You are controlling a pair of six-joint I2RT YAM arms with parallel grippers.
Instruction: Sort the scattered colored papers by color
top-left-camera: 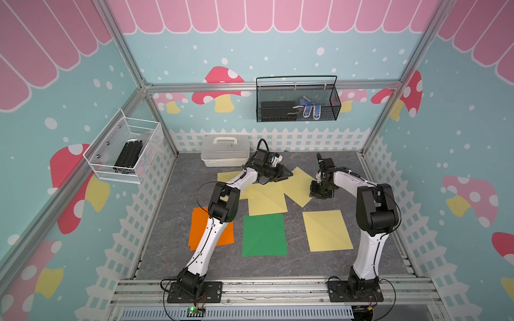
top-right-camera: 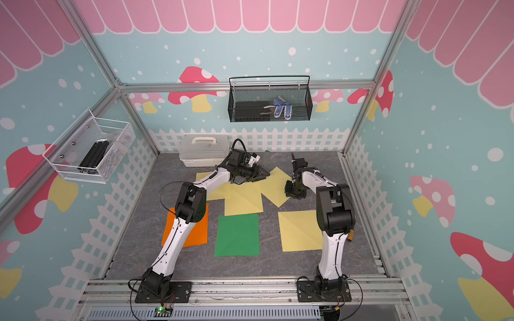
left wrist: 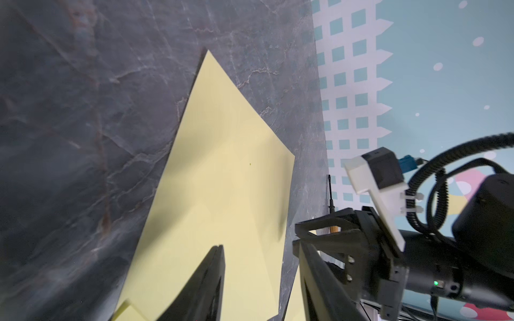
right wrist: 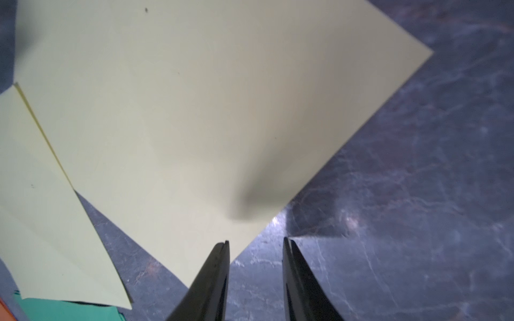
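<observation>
A yellow sheet [top-left-camera: 297, 184] lies flat and turned like a diamond at the back middle. My left gripper [top-left-camera: 289, 174] is over its left part, fingers apart and empty. By its right corner is my right gripper [top-left-camera: 316, 193]; its fingers, parted with nothing between, show over the sheet's edge in the right wrist view. More yellow paper [top-left-camera: 267, 200] lies to the left, partly under the left arm. Another yellow sheet [top-left-camera: 327, 231] is at the front right. A green sheet [top-left-camera: 265, 235] lies front middle, and orange sheets [top-left-camera: 225, 232] overlap at the left, partly covered by the arm.
A white lidded box [top-left-camera: 226, 152] stands at the back left. A black wire basket [top-left-camera: 297, 109] and a white one [top-left-camera: 123, 152] hang on the walls. Bare table shows between the green and front yellow sheets. The two grippers are close together over the back.
</observation>
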